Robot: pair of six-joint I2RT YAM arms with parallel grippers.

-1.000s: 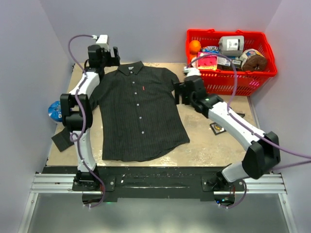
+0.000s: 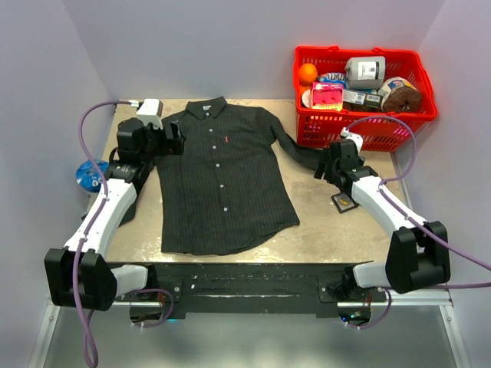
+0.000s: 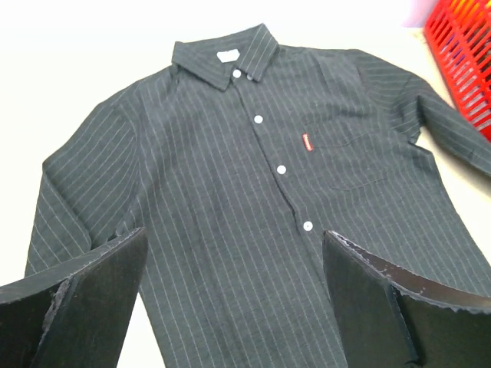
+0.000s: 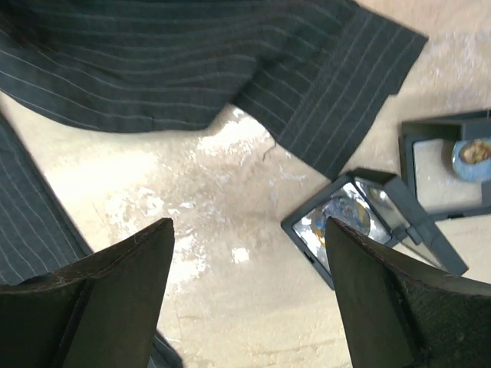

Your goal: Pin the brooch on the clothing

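A dark pinstriped shirt [image 2: 230, 176] lies flat and buttoned, collar toward the back; the left wrist view shows its chest with a small red tag [image 3: 308, 142]. In the top view, my left gripper [image 2: 176, 138] is over the shirt's left shoulder, open and empty. My right gripper [image 2: 322, 170] is open near the cuff of the right sleeve, nothing between its fingers. Close to that cuff [image 4: 337, 100] are an open dark case [image 4: 341, 218] with a clear part and a dark square frame [image 4: 408, 165] holding a round blue badge with a painted portrait.
A red basket [image 2: 307, 126] full of groceries stands at the back right, close behind the right sleeve. A blue round package [image 2: 89, 176] lies at the left edge. Bare table [image 2: 330, 238] is free at the front right.
The right gripper has moved right from the shirt's shoulder to the cuff, and the sleeve now stretches out to the right. The left gripper has come slightly forward, its arm swinging outward to the left.
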